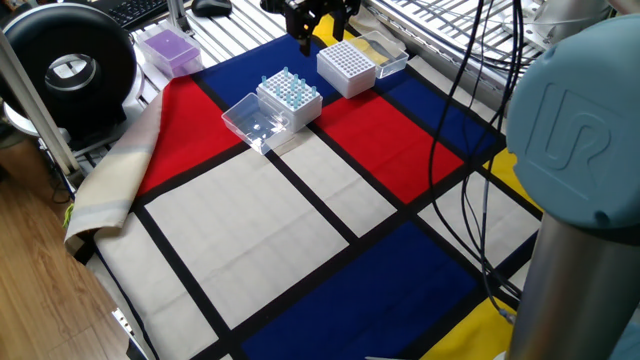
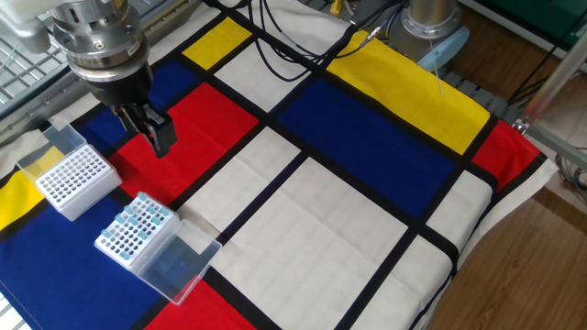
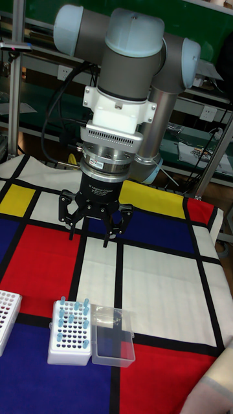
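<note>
My black gripper [image 3: 88, 239] stands open in exterior view 3, its two fingers apart and the gap between them empty. It hangs in the air above the cloth, clear of the racks; in exterior view 2 the fingers [image 2: 165, 140] show side-on over the red patch. A white tip rack [image 1: 290, 98] holds several blue-green pipette tips standing upright in some of its holes. Its clear lid [image 1: 250, 122] lies folded open beside it. A second white rack [image 2: 81, 181] shows no tips, and its clear lid [image 2: 49, 152] is open too.
A box with purple contents [image 1: 172, 52] stands at the far left corner in exterior view 1. The patterned cloth [image 1: 255, 235] has wide clear room in its middle. Its left edge [image 1: 120, 180] is folded up. Black cables [image 1: 470, 150] hang near the arm.
</note>
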